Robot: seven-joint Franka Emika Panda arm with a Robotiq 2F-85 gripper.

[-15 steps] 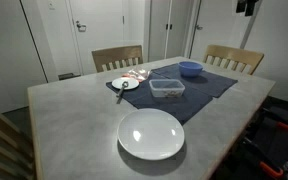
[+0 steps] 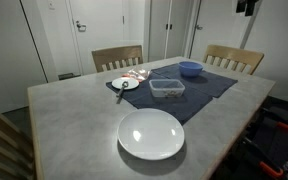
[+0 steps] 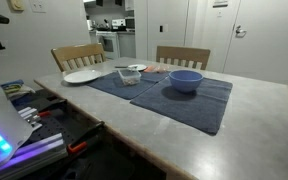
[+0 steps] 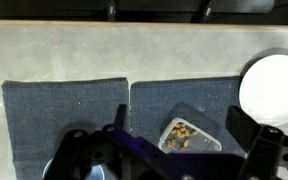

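Note:
My gripper hangs high over the table with its fingers spread wide and nothing between them. In exterior view 1 it shows only at the top right edge, well above the table. A clear container (image 2: 167,89) sits on the dark mat; small brown pieces (image 4: 182,137) lie inside it in the wrist view. The blue bowl (image 3: 186,80) rests on a dark mat at one end, and its rim is partly hidden by the gripper in the wrist view. A large white plate (image 2: 151,135) lies on bare table.
A small white plate (image 2: 127,83) stands beside the container's mat, with a dark-handled utensil (image 2: 120,95) by it. Something white and orange (image 2: 137,73) lies behind. Chairs (image 2: 118,58) border the table. One broad stretch of table (image 2: 74,120) is bare.

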